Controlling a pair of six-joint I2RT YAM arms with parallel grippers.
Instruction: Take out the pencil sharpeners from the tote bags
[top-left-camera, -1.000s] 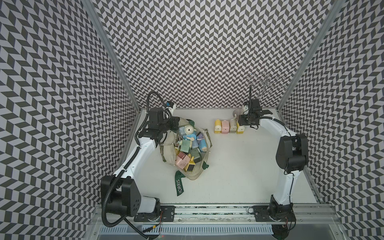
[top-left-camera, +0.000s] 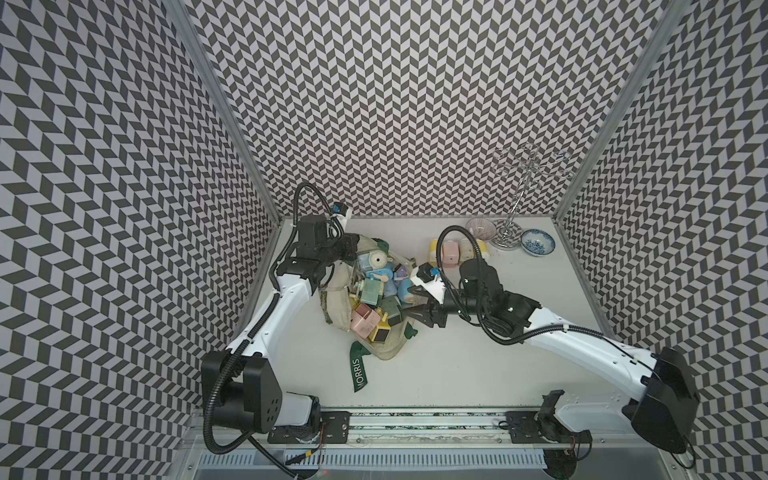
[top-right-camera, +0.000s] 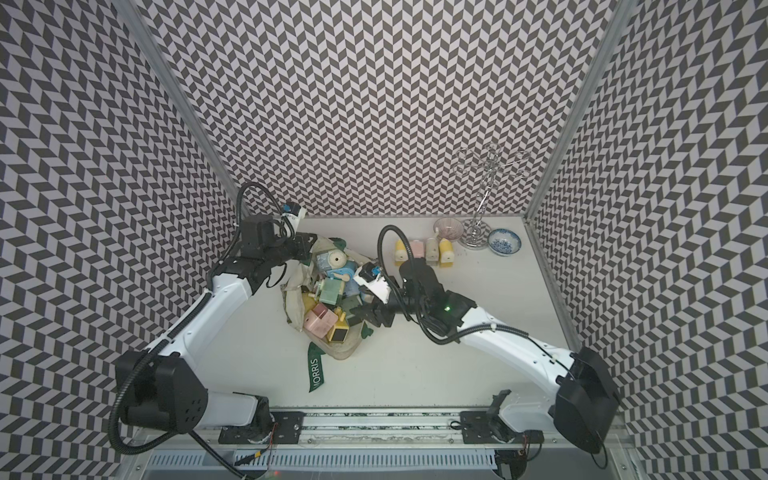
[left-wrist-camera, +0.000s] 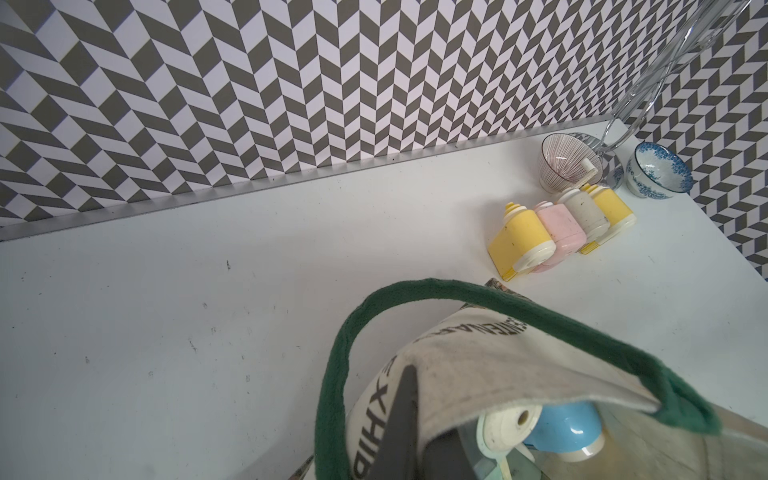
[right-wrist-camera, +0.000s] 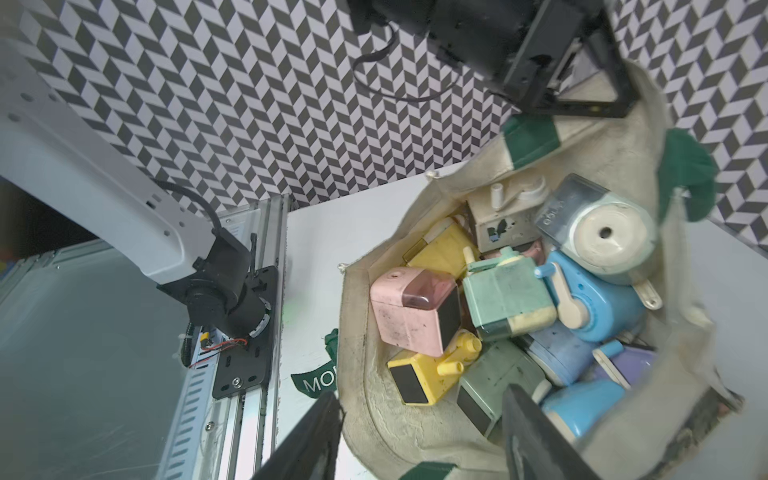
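Observation:
The beige tote bag (right-wrist-camera: 361, 400) lies open, full of pencil sharpeners. Inside, the right wrist view shows a pink sharpener (right-wrist-camera: 404, 308), a yellow one (right-wrist-camera: 420, 377), a dark green one (right-wrist-camera: 502, 377), a mint one (right-wrist-camera: 512, 294), a blue one (right-wrist-camera: 600, 297) and a clear-and-cream one (right-wrist-camera: 609, 232), among others. My left gripper (top-left-camera: 349, 246) is shut on the bag's rim, fabric between its fingers. Over the bag's right side, my right gripper hangs open and empty, its fingers (right-wrist-camera: 537, 436) spread above the dark green and yellow sharpeners.
On the table right of the bag stands a row: a yellow sharpener (left-wrist-camera: 524, 242), a pink one (left-wrist-camera: 560, 234), a grey one (left-wrist-camera: 585, 214) and another yellow one (left-wrist-camera: 612, 212). Behind are a striped bowl (left-wrist-camera: 566, 164), a blue-patterned bowl (left-wrist-camera: 660, 170) and a metal stand (top-right-camera: 481, 196). The front right table is clear.
My right gripper has swung left from beside the row of sharpeners, over the table, to the bag's right side. The left arm and the bag have stayed in place.

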